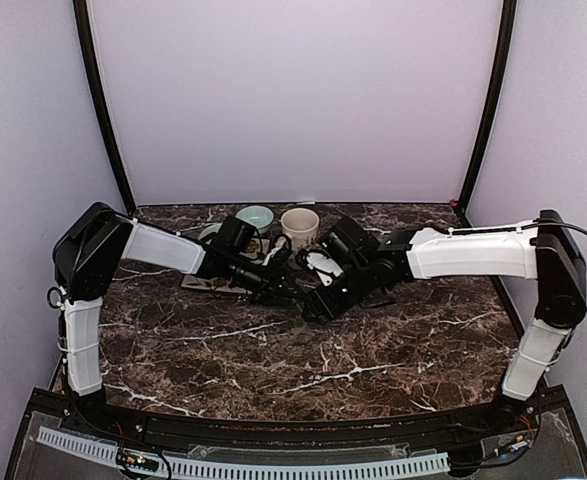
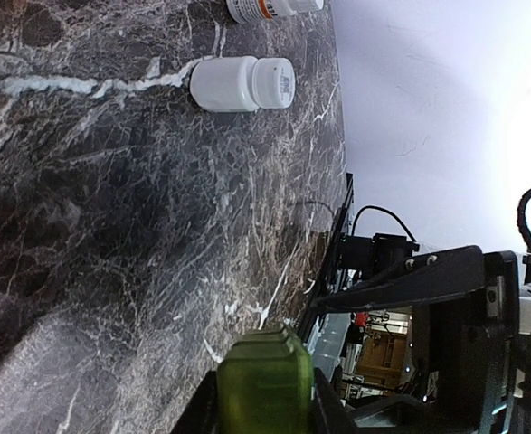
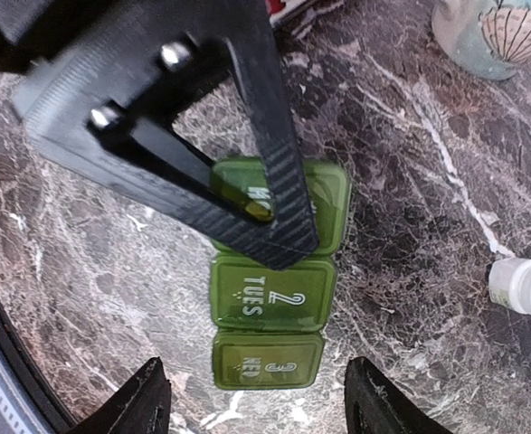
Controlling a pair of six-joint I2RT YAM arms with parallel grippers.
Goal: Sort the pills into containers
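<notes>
A green pill organizer [image 3: 273, 294] with day lids reading TUES and WED is held up at the table's middle. My left gripper is shut on it, seen as the green block at the bottom of the left wrist view and under black fingers in the right wrist view. My right gripper stands open just beside the organizer's WED end, a finger to either side; whether it touches is unclear. White pill bottles [image 2: 238, 83] stand upright on the marble table.
A white cup [image 1: 300, 222] and pale bowls [image 1: 254, 217] stand at the back centre, with a tray [image 1: 203, 282] partly under the left arm. The front of the marble table [image 1: 273, 375] is clear.
</notes>
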